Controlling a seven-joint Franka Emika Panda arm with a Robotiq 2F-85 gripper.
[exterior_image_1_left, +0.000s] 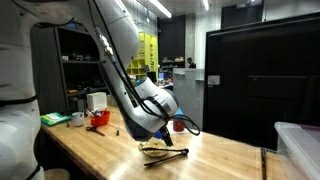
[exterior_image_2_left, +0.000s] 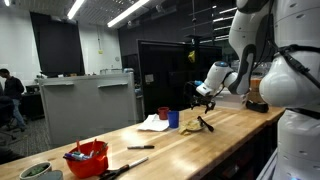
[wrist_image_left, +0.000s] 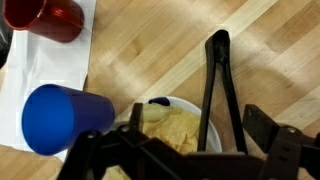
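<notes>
Black tongs (wrist_image_left: 210, 85) lie with one arm across the rim of a white bowl (wrist_image_left: 185, 104) holding yellow chips (wrist_image_left: 170, 125); the other arm rests to the right of it. In the wrist view my gripper stands open over the bowl and tongs, its two fingers wide apart and nothing held. The outside view shows the tongs (exterior_image_1_left: 166, 158) on the table in front of the arm. A blue cup (wrist_image_left: 65, 118) stands beside the bowl, and a red mug (wrist_image_left: 55, 18) farther up at the left.
White paper (wrist_image_left: 50, 65) lies under the cup and mug. A red basket (exterior_image_2_left: 86, 160) with tools and a black-handled tool (exterior_image_2_left: 125, 168) sit at the table's other end. Bare wood lies right of the tongs.
</notes>
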